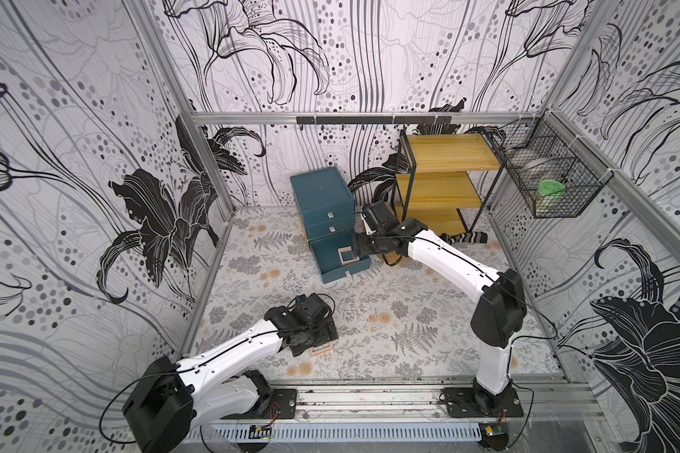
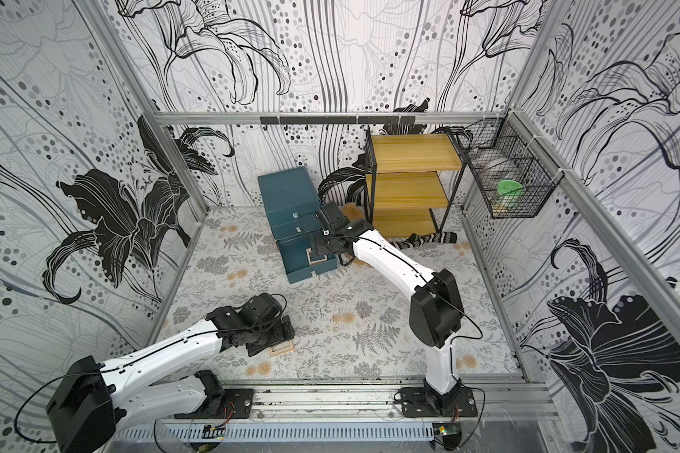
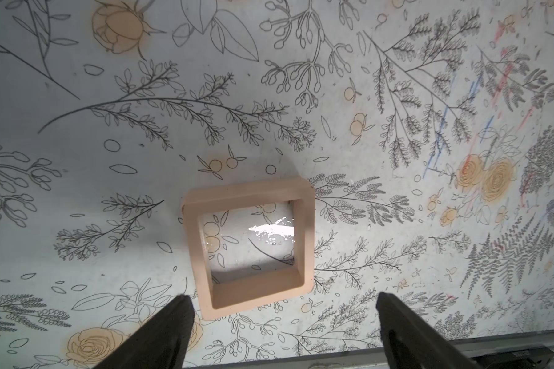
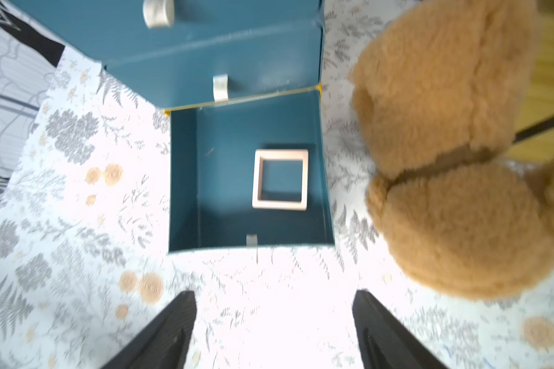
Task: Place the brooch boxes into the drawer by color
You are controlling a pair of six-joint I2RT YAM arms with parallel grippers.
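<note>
A pale pink square brooch box (image 4: 280, 204) lies inside the pulled-out bottom drawer (image 4: 221, 172) of the teal cabinet (image 1: 321, 192), towards the drawer's right side. Over to the right of that drawer, my right gripper is apart from the box, its fingers spread with nothing between them. On the front left of the table, a second pinkish square box (image 3: 249, 298) rests flat on the patterned cloth. Above it hovers my left gripper, open and empty; the top views show this box (image 1: 322, 349) partly covered by that gripper.
A brown plush toy (image 4: 461, 227) sits close to the drawer's right side. Behind it stands a wooden shelf rack (image 1: 439, 188), with a striped item (image 1: 464, 238) by its foot. A wire basket (image 1: 555, 177) hangs at right. The front middle of the table is clear.
</note>
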